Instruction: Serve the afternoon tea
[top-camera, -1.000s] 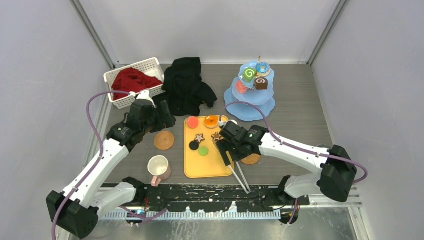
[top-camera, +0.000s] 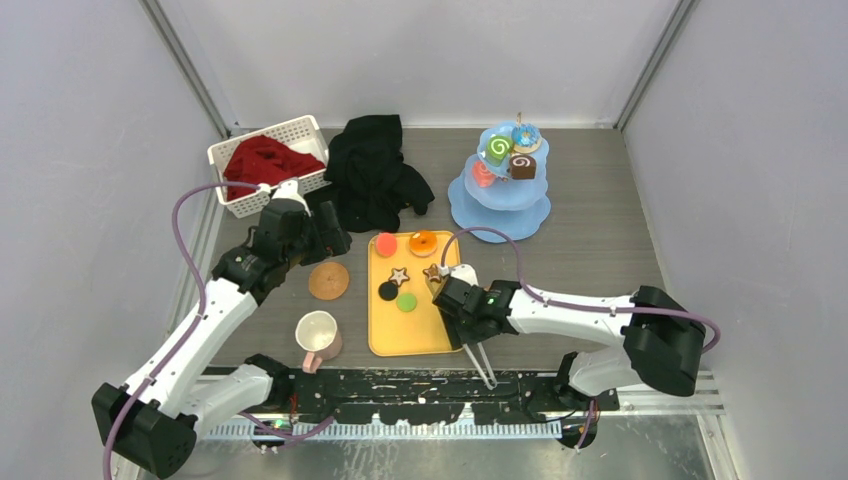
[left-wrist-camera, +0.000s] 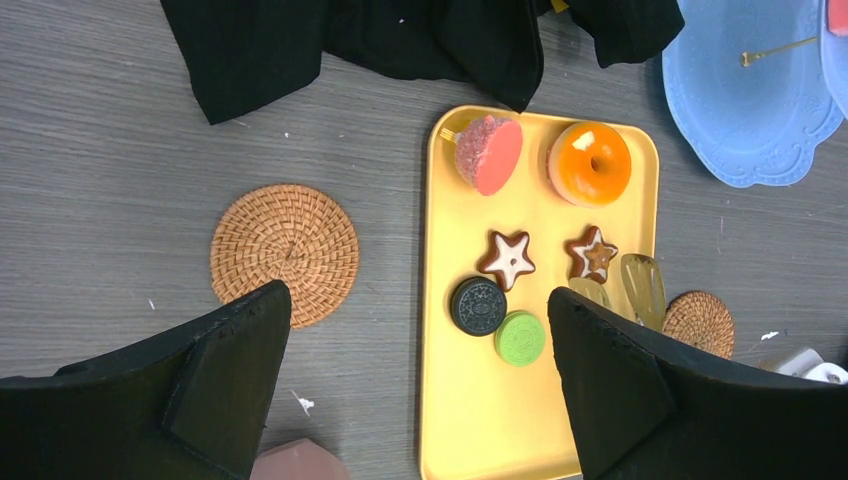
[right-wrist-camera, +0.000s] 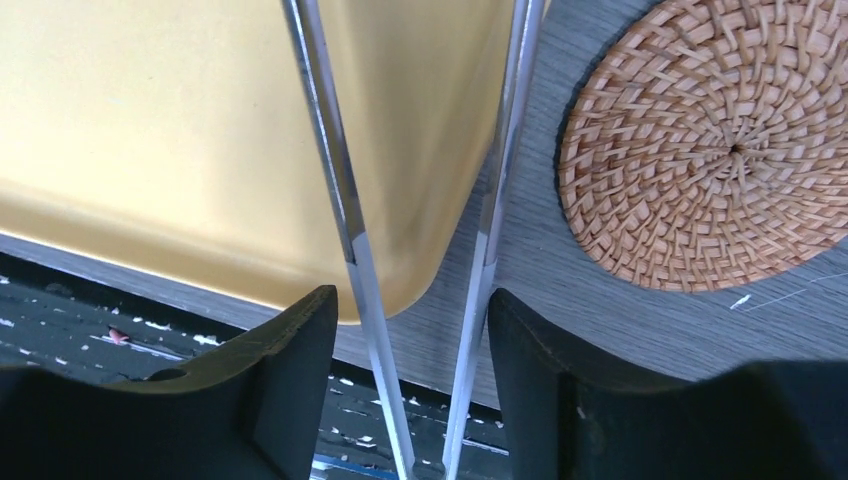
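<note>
Metal tongs lie slanted over the right front part of the yellow tray, their joined end past its front edge. My right gripper is part open around the tongs. Its right finger meets one arm of them, while a small gap shows beside the left finger. My left gripper hangs open and empty above the left of the tray. On the tray sit a pink cake, an orange donut, two star cookies, a black cookie and a green one.
The three-tier blue stand at the back right carries several sweets. A pink mug and a woven coaster stand left of the tray. Black cloth and a white basket holding red cloth lie behind. Another coaster is right of the tray.
My right gripper has come down and forward along the tongs, and its fingers now stand closer together. The left arm and the items on the tray stay put.
</note>
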